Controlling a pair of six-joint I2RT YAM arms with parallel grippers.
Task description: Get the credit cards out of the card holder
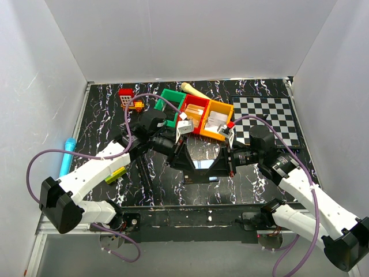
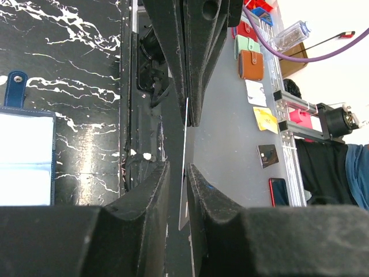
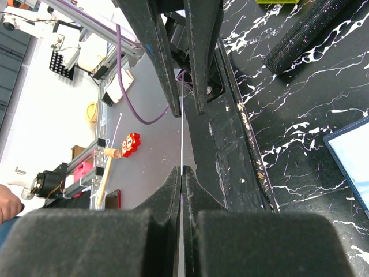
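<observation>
Seen nearly edge-on, the dark card [image 1: 196,176] is held above the table, between my two grippers. In the right wrist view, my right gripper is shut on one end of the card [image 3: 183,135]. My left gripper [image 1: 188,168] is at the other end, its fingers parted on either side of the card, and the right wrist view shows a gap between them. Under the card, the blue-edged card holder [image 2: 24,157] lies spread on the table, showing pale clear pockets; the grippers and card partly cover it in the top view.
Behind the grippers stand a green bin [image 1: 173,93], a red bin [image 1: 192,130] and an orange bin [image 1: 229,111], the last two with cards inside. A checkered board [image 1: 266,118] lies at right. A black rod [image 1: 144,171] and a yellow-green block [image 1: 116,175] lie at left.
</observation>
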